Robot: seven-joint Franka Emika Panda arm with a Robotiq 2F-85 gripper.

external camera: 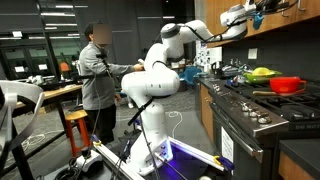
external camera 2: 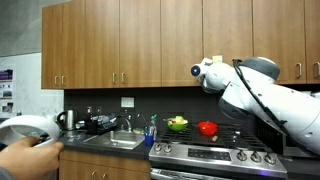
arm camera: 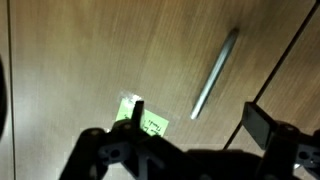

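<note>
A wooden upper cabinet door (arm camera: 75,60) fills most of the wrist view, with a slim metal bar handle (arm camera: 215,75) slanting across it. My gripper is open in front of the door. Its dark fingers stand wide apart at the bottom of the wrist view, and the handle lies between and ahead of them, toward the right one. Nothing shows held. In exterior view 2 the gripper (external camera 2: 198,71) is up at the lower part of the upper cabinets (external camera 2: 180,45). Contact with the door cannot be judged.
A green and white sticker (arm camera: 145,116) is on the door; a dark seam runs right of the handle. Below are a stove (external camera 2: 220,155), a red pot (external camera 2: 208,128) and a green bowl (external camera 2: 177,124). A person (external camera: 100,75) stands at left in exterior view 1.
</note>
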